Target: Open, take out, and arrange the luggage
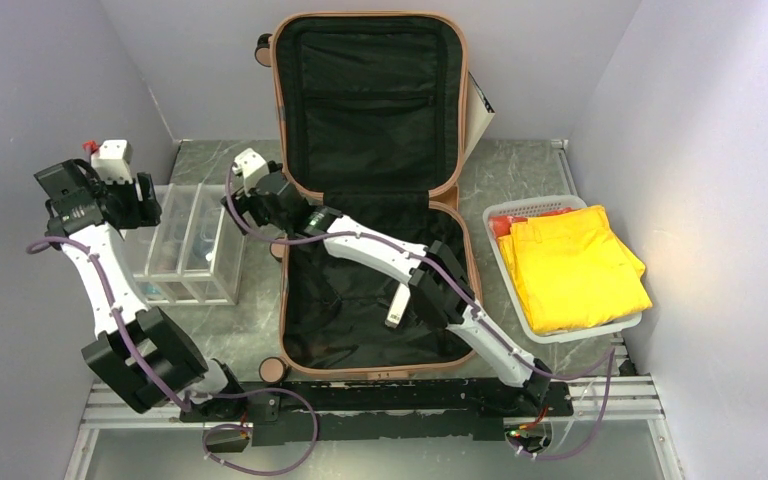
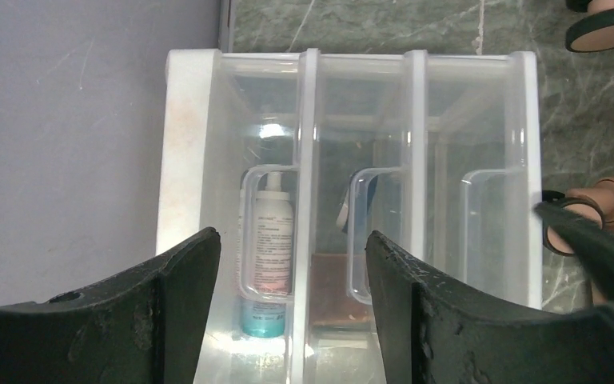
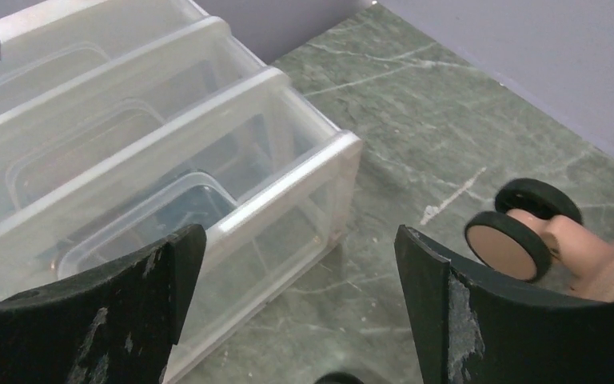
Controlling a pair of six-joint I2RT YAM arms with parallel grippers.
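A clear divided acrylic organizer (image 1: 215, 250) stands left of the open suitcase (image 1: 370, 100). In the left wrist view it holds a white-and-teal spray bottle (image 2: 268, 240), a small dark-and-white item (image 2: 360, 192) and a brown flat item (image 2: 336, 292). My left gripper is open over the organizer, with nothing held. My right gripper is open between the organizer and the suitcase's upper left, empty. The suitcase's lower half is dark and mostly bare, with a small light object (image 1: 397, 305) partly under my right arm.
A white basket (image 1: 550, 338) with folded yellow cloth (image 1: 570, 270) and red items sits at the right. Suitcase wheels (image 3: 508, 246) jut out near my right gripper. A grey wall borders the organizer on the left. Bare floor lies behind it.
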